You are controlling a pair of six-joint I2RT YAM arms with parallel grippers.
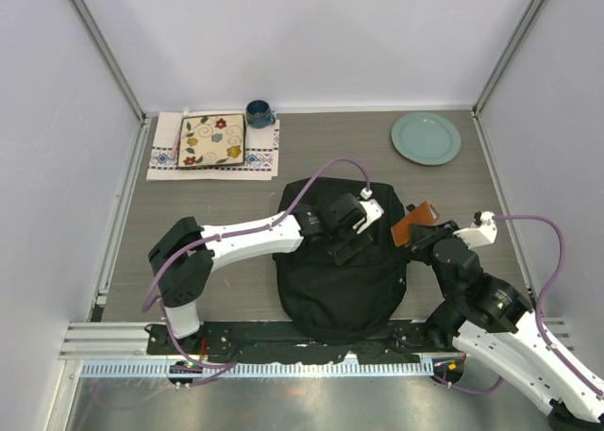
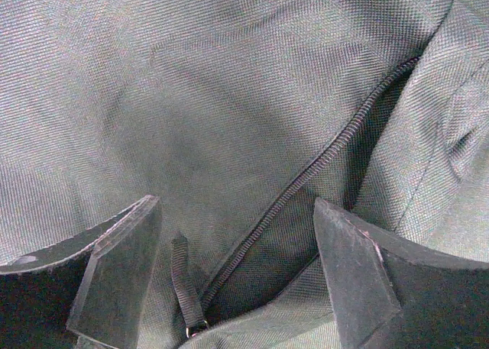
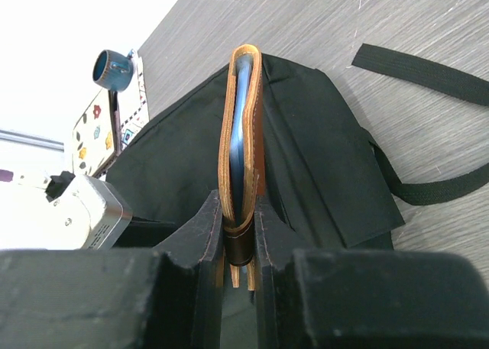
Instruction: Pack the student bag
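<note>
The black bag lies on the table's front middle. My left gripper is over it, open, its fingertips apart above fabric, a zipper and a strap pull. My right gripper grips a brown leather case with something blue inside, held upright above the bag's right side. In the top view the case shows as a brown rectangle right of the bag.
A patterned cloth with a floral case lies back left, beside a blue mug. A green plate is back right. The table is bare left of the bag.
</note>
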